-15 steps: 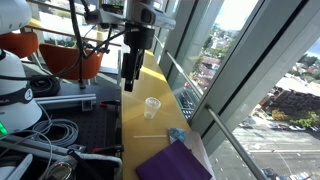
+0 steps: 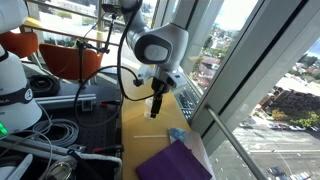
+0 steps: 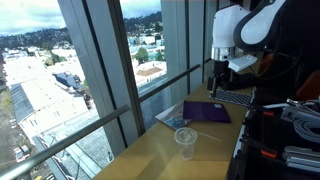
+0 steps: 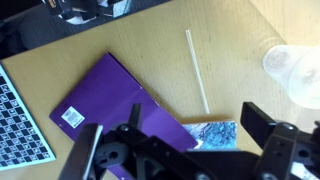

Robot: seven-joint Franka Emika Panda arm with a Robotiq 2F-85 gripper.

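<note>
My gripper is open above the table, its two fingers spread wide with nothing held between them. In exterior view 1 the gripper (image 2: 157,102) overlaps the clear plastic cup, hiding part of it. The cup (image 4: 292,70) sits at the right in the wrist view, outside the fingers. Exterior view 2 shows the same cup (image 3: 186,142) standing upright on the near part of the table, apart from the gripper. A thin white stick (image 4: 198,70) and a purple folder (image 4: 105,105) lie flat below. Beside the folder is a blue-patterned packet (image 4: 212,134).
A black-and-white checkerboard (image 4: 20,130) lies past the folder. Tall windows with a metal rail (image 2: 235,145) border one side of the table. Cables (image 2: 65,130) and dark equipment crowd the other side. Bare wood (image 3: 135,160) shows around the cup.
In exterior view 1 the gripper has moved right and lower, from left of the cup to in front of it. The folder, stick and packet have stayed put.
</note>
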